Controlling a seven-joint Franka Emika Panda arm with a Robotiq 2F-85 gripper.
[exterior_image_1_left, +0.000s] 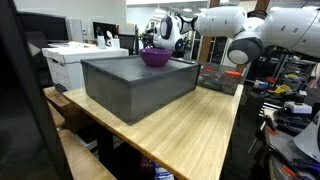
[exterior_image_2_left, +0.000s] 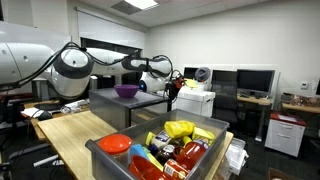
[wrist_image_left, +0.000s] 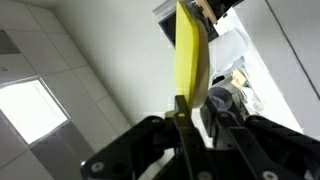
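A long yellow object stands up from my gripper in the wrist view, the fingers shut on its lower end. What exactly it is cannot be told. In exterior view 2 the gripper hangs in the air above the far side of a grey bin. From exterior view 1 the arm reaches over the back of a dark grey box, its gripper small and hard to make out.
Inside the grey bin lie red, yellow and blue items. A purple bowl rests on the long grey box. Bare wood shows on the front of the table. Desks with monitors stand behind.
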